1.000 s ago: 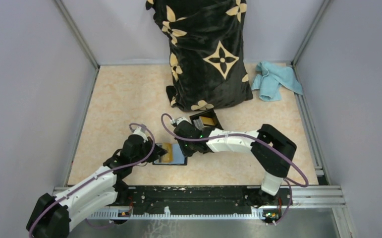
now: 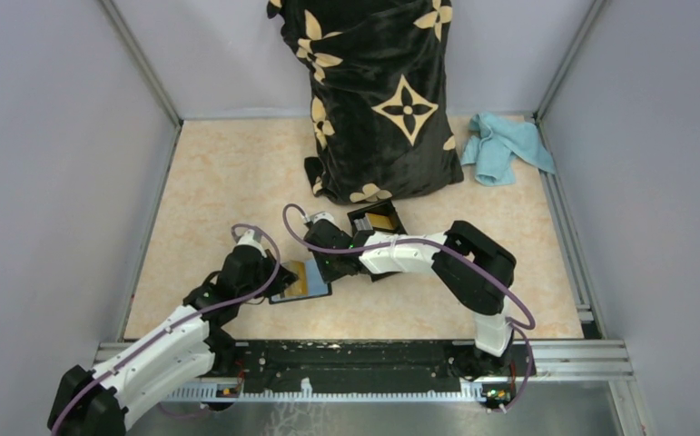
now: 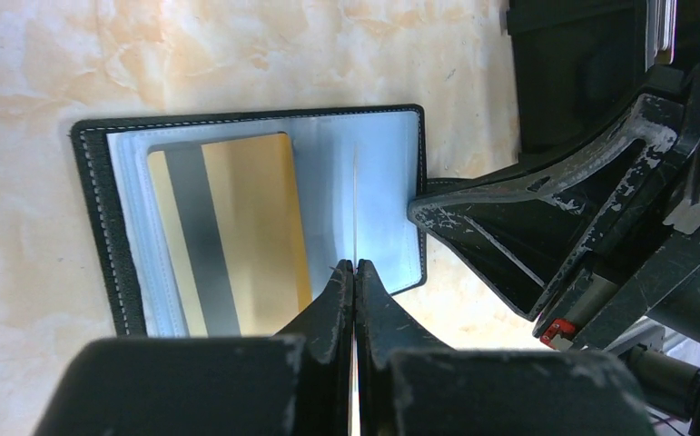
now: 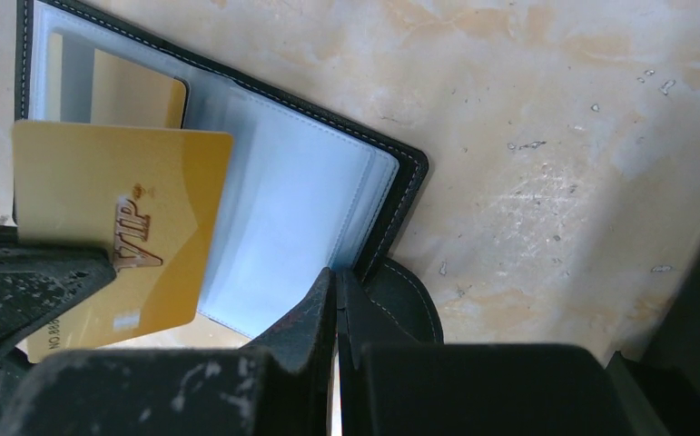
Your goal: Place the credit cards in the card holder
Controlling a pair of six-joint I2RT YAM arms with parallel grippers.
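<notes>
The card holder [image 3: 387, 200] lies open on the table, its clear sleeve facing up, with a gold card with a dark stripe [image 3: 251, 232] in the sleeve. Above it, my left gripper [image 2: 284, 278] is shut on another gold card [image 4: 119, 195], whose printed face shows in the right wrist view. From the left wrist camera that held card appears edge-on as a thin upright line. My right gripper is shut, its tips touching the holder's side edge by the strap tab [image 4: 409, 300]. Whether the edge is pinched between those tips cannot be seen.
A black tray [image 2: 384, 218] with more cards stands behind the right arm, partly covered by it. Farther back are a large black patterned cushion [image 2: 373, 100] and a blue cloth [image 2: 505, 148]. Bare table lies left and right.
The right gripper has moved left, and the card holder has slid left with it and turned slightly. The left gripper has shifted a little left, still with its card.
</notes>
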